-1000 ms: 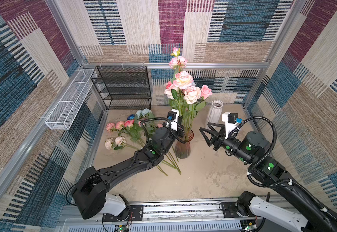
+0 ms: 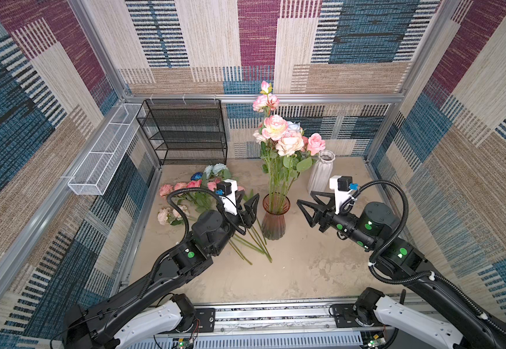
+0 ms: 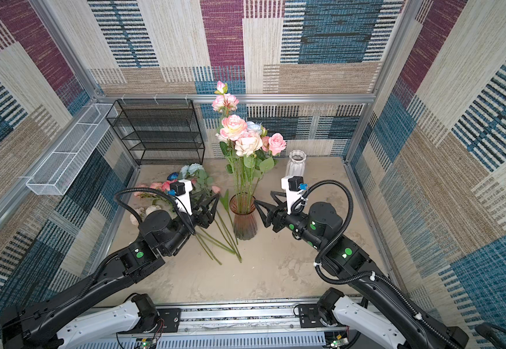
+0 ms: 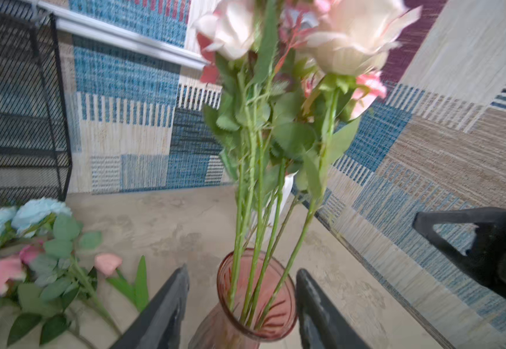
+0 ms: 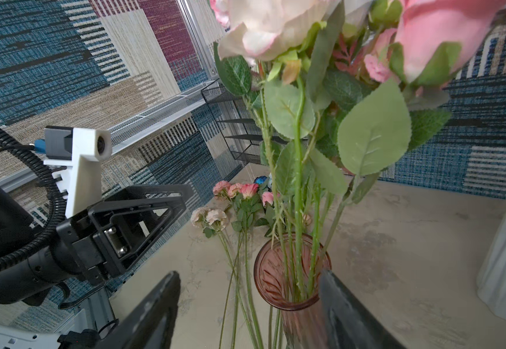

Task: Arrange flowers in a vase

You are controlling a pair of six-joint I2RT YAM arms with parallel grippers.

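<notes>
A ribbed pinkish glass vase (image 2: pixel 274 226) stands mid-table, holding upright stems topped with pink and cream roses (image 2: pixel 289 142). My left gripper is open just left of the vase, its fingers framing the rim in the left wrist view, with a gap to the glass in the top views. My right gripper is open to the vase's right, nothing between its fingers. More flowers (image 3: pixel 196 169), pink, cream and blue, lie on the table at left, their stems pointing toward the front, partly hidden by my left arm.
A white ribbed vase (image 2: pixel 321 171) stands at back right. A black wire rack (image 2: pixel 181 131) hangs at back left, and a white mesh basket (image 2: pixel 98 163) is on the left wall. The front right of the table (image 2: pixel 311 267) is clear.
My left gripper has moved left, away from the flowers in the vase, and its arm has shifted. The bouquet's heads sit slightly lower and further right. My right gripper moved slightly.
</notes>
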